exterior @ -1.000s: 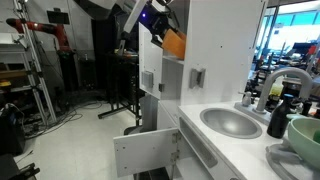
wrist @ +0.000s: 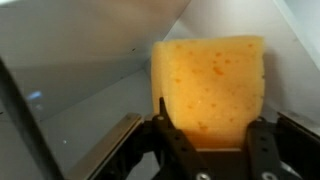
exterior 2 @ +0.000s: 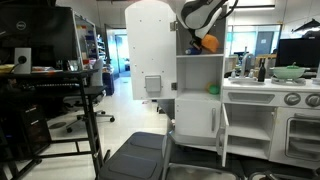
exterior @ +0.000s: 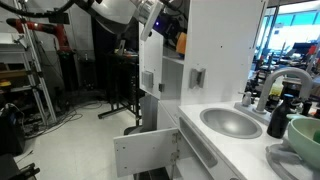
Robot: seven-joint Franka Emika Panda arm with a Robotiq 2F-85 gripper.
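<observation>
An orange, block-like thing with small dark specks fills the middle of the wrist view, close in front of my gripper. The dark fingers stand on either side of its near end; whether they press on it cannot be made out. In exterior view 1 the orange thing shows only as a narrow strip at the edge of the tall white cabinet. Exterior view 2 has the orange thing in the cabinet's upper opening, above a shelf, with my gripper right at it.
An open white cabinet door stands left of the opening. A small green item sits on the lower shelf. The sink, faucet and green bowl are on the counter. Below, a lower door hangs open.
In exterior view 1 my gripper and the orange thing have shifted right, towards the cabinet. Less of the orange thing shows now. The counter and doors look unchanged.
</observation>
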